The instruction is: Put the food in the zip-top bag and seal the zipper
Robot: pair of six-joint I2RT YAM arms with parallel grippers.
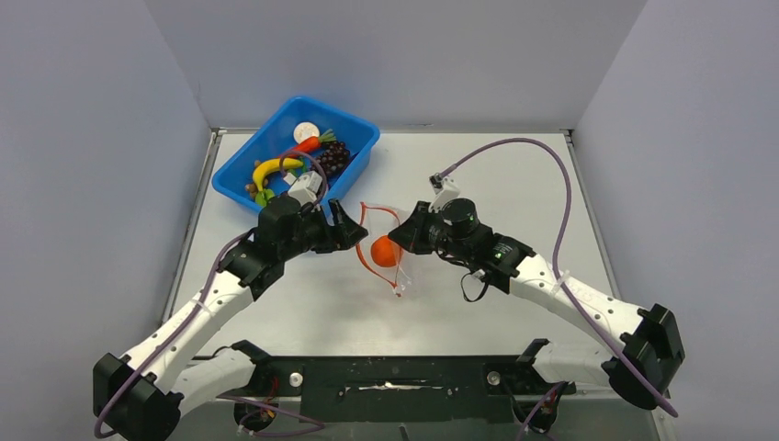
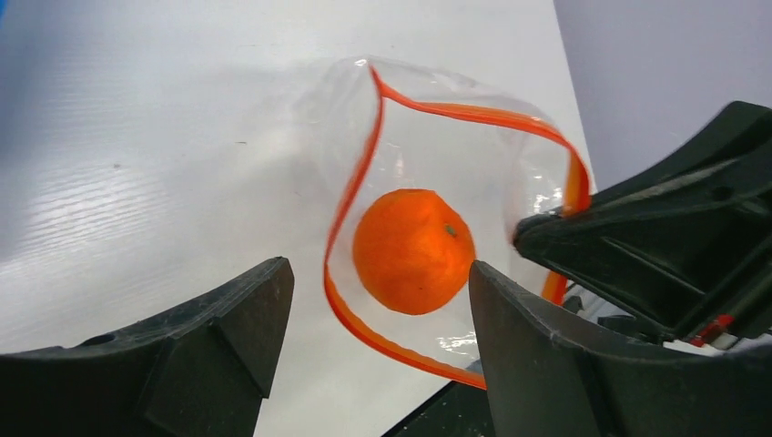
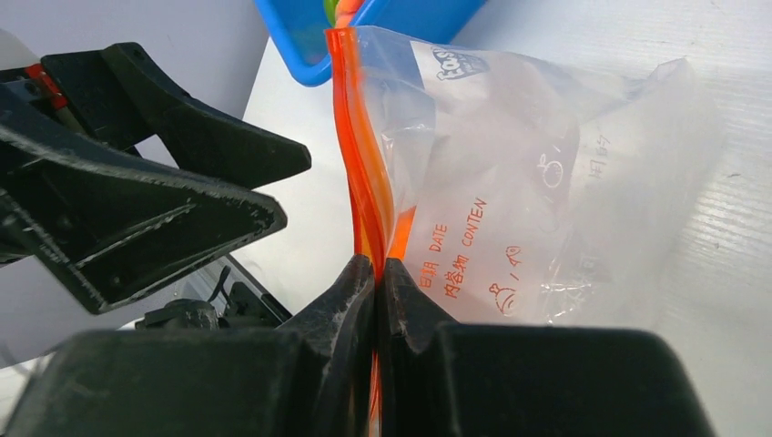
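An orange (image 2: 411,251) lies inside the clear zip bag (image 3: 537,182), whose orange-edged mouth gapes toward my left gripper (image 1: 350,226). That gripper is open at the bag's mouth, its fingers empty in the left wrist view. My right gripper is shut on the bag's orange zipper edge at the right side of the mouth. The bag's printed face and upper flap show in the right wrist view.
A blue bin (image 1: 223,184) with a banana, carrot, grapes and other food stands at the back left. The table (image 1: 487,175) is clear at the right and front. Walls enclose the back and sides.
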